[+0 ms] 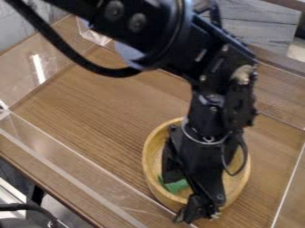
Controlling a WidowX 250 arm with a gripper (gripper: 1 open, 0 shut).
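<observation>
My black gripper (194, 189) is lowered over the round yellow bowl (156, 153) at the lower right of the camera view, and the arm covers much of it. The green block (174, 185) inside the bowl shows only in part, beside and behind the gripper's fingers. The fingers' spread is hard to read by eye; they appear apart around the block's area, and whether they touch it cannot be told.
The wooden surface (84, 116) left of the bowl is clear. A clear-edged border runs along the left and lower left. The arm hides most of the back.
</observation>
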